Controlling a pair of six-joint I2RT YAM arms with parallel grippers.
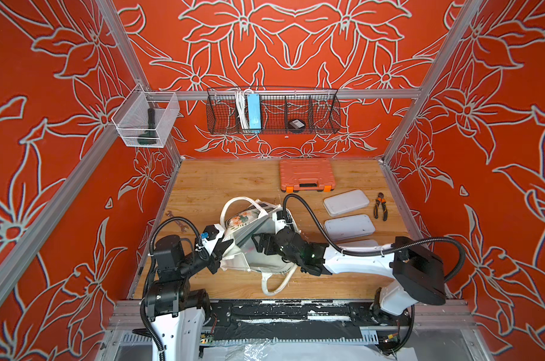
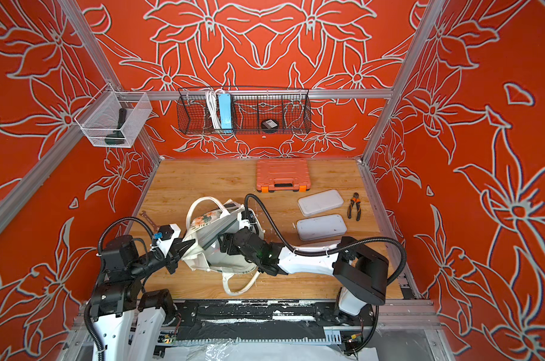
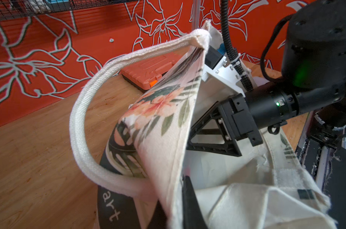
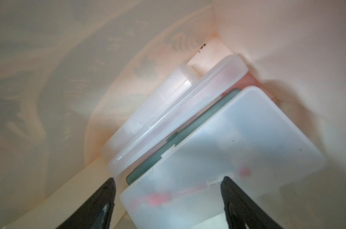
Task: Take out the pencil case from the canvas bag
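The cream floral canvas bag (image 3: 157,114) lies on the table with its mouth spread. My left gripper is shut on the fabric edge at the bag's near-left side. My right gripper is open inside the bag, above several translucent plastic cases: a large flat one (image 4: 237,137) in front, narrower ones (image 4: 176,110) behind it, and a dark green edge between. Which is the pencil case I cannot tell. Nothing shows between the right fingertips.
An orange toolbox (image 1: 307,172) stands at the back. Three pale lidded boxes (image 1: 345,201) and pliers (image 1: 380,205) lie at right, a wrench (image 2: 147,219) at left. A wire basket and a clear plastic bin (image 1: 272,111) hang above. The back-left table is clear.
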